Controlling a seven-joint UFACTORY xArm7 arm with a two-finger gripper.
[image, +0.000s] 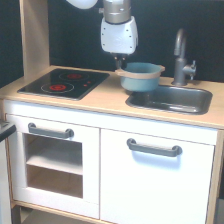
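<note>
A blue-grey pot (142, 80) with tan handles hangs over the left part of the metal sink (186, 97). My gripper (120, 68), below the white hand, is at the pot's left side and appears shut on its left rim or handle. The fingers are small and dark here, so the exact contact is hard to make out. The pot looks nearly upright, and I cannot tell whether its base touches the sink.
Left on the wooden counter (104, 98) lies a black stove top (62, 83) with red rings, its surface bare. A dark faucet (181, 58) rises behind the sink. Below are a cabinet with an open-looking window (55, 165) and a white door (150, 180).
</note>
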